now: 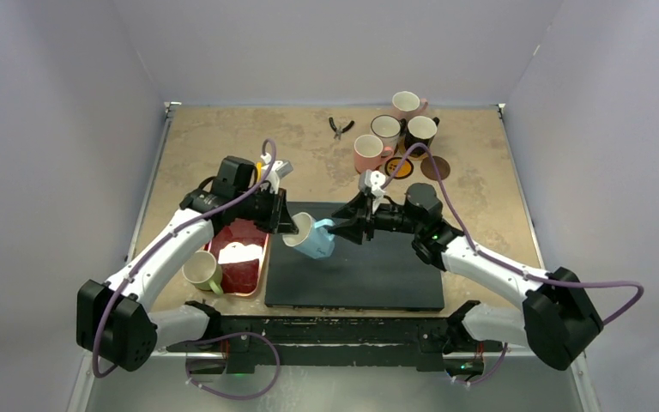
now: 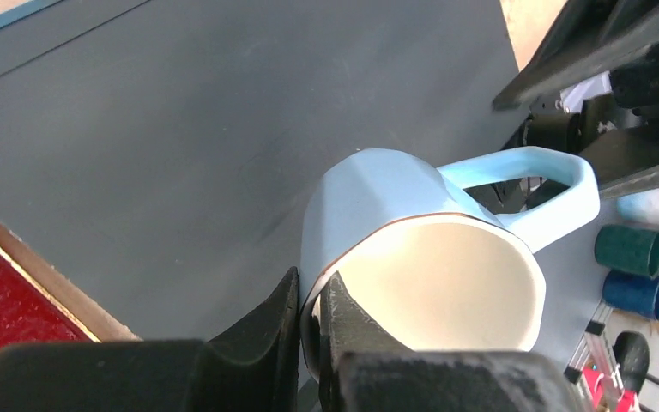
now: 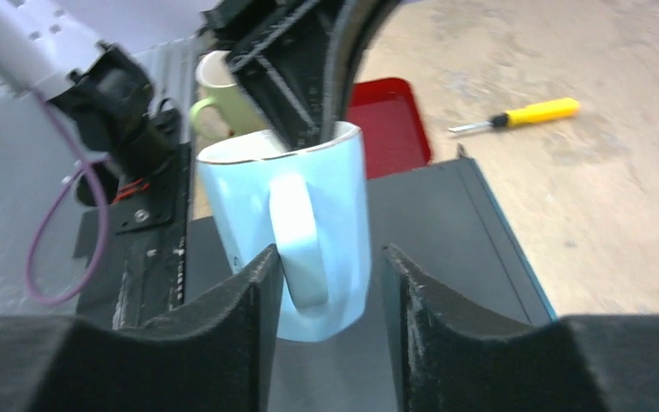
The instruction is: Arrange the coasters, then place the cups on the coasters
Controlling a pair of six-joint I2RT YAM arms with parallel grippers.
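Observation:
A light-blue cup [image 1: 312, 238] hangs tilted over the dark board, its pale inside [image 2: 446, 283] facing the left wrist camera. My left gripper is shut on the cup's wall at the rim, one finger inside and one outside. Beside the handle [image 3: 299, 240] my right gripper stands part open; the handle shows ahead of its fingers, nearer the left one, and nothing is gripped. At the back right lie a patterned orange-and-black coaster [image 1: 399, 167] and a plain brown coaster [image 1: 435, 167].
Several cups, including a pink cup [image 1: 368, 153] and a black cup [image 1: 422, 131], crowd around the coasters. A green cup [image 1: 202, 270] stands by the red tray [image 1: 240, 273] at front left. Pliers [image 1: 340, 127] lie at the back. The dark board [image 1: 369, 279] is bare.

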